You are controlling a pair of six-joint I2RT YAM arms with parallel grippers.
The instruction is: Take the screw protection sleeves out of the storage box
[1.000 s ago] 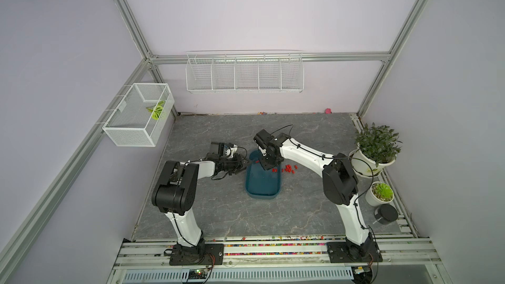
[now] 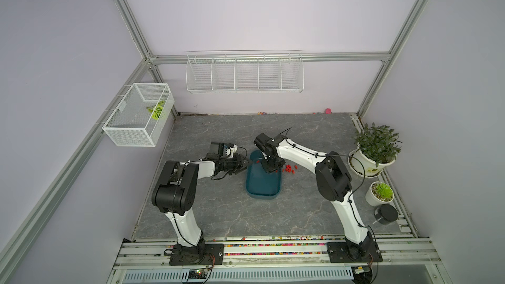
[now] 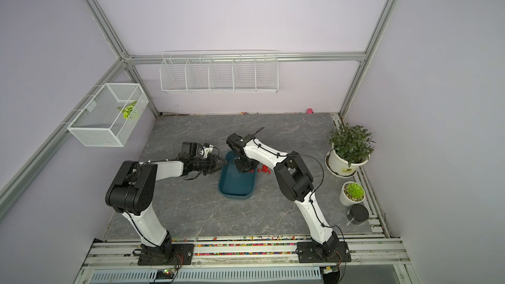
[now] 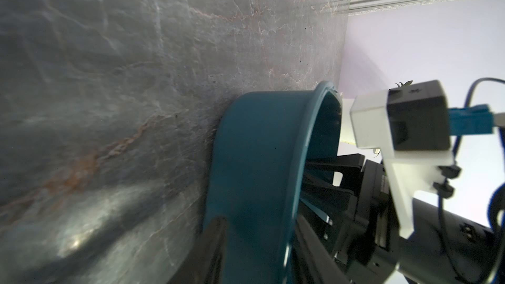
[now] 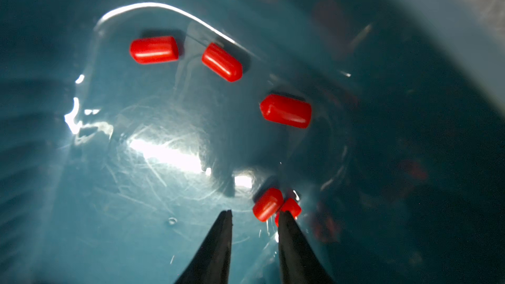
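The blue storage box (image 2: pixel 263 185) stands mid-table. My left gripper is shut on its side wall. Inside the box, in the right wrist view, several red sleeves lie on the floor: one red sleeve (image 5: pixel 154 50), another red sleeve (image 5: pixel 222 62) and a third red sleeve (image 5: pixel 286 110) lie apart. A red sleeve (image 5: pixel 267 204) lies just beyond the fingertips of my right gripper, with a smaller-looking red sleeve (image 5: pixel 291 208) partly behind one finger. The right fingers are part open, with nothing visibly held. From above, the right arm covers part of the box.
A cluster of red sleeves (image 2: pixel 288 168) lies on the table just right of the box. Farther right stand a potted plant (image 2: pixel 376 150), a small succulent pot (image 2: pixel 379 193) and a dark cup (image 2: pixel 386 214). The table in front of the box is clear.
My right arm has shifted slightly, its elbow moving left and its gripper a little lower in the view, still over the box. The left arm and the box look practically unmoved.
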